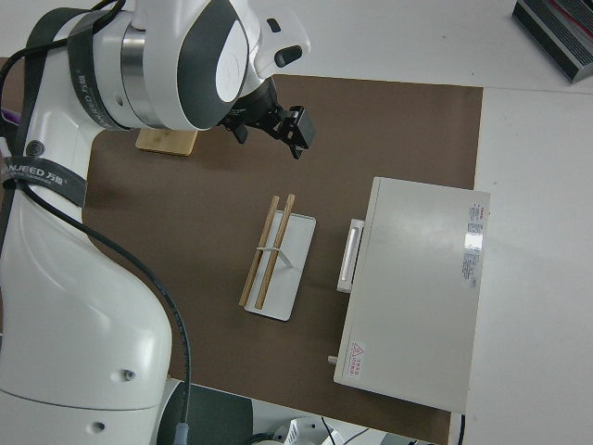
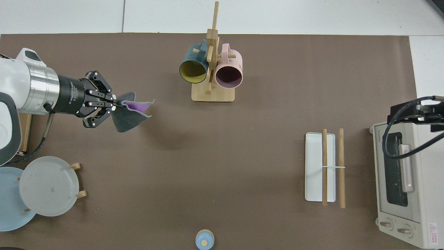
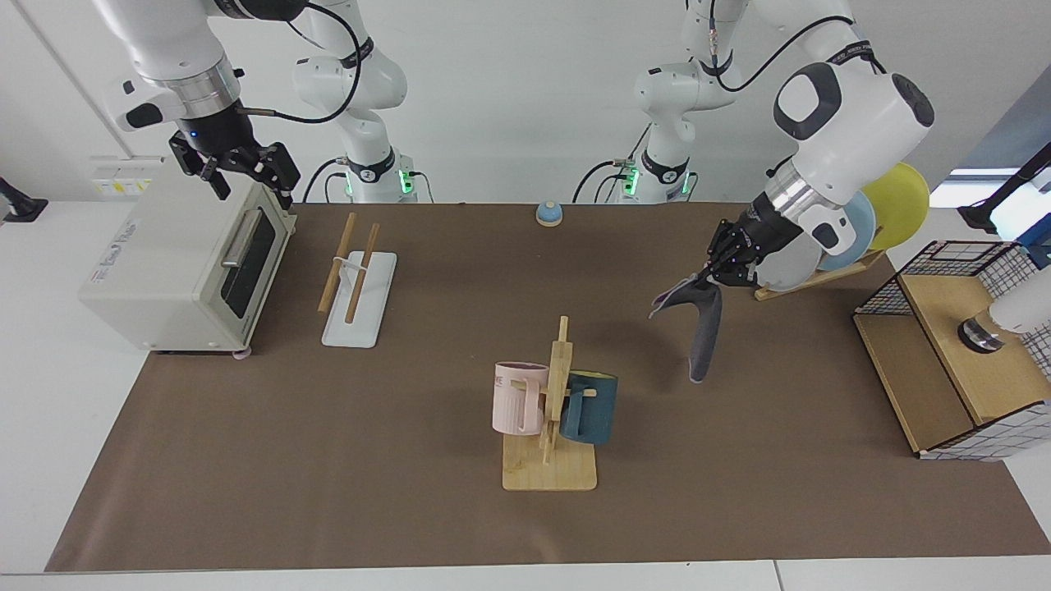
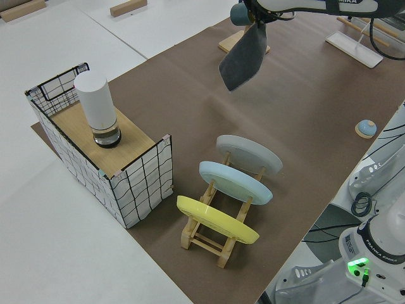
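Observation:
One gripper, my left (image 2: 118,104), is shut on a grey cloth (image 2: 129,118) with a purple patch, which hangs from its fingers above the brown mat; in the left view it dangles at the right side (image 3: 704,325). My right gripper (image 1: 292,130) is held near the white toaster oven (image 1: 408,287); in the top view it is partly out of frame, and whether it is open or shut is unclear.
A mug tree (image 2: 213,96) holds blue and pink mugs. A plate rack with plates (image 2: 48,187), a wire basket (image 3: 916,374), a white stand with two wooden rods (image 2: 312,166) and a small blue object (image 2: 204,240) surround the clear middle.

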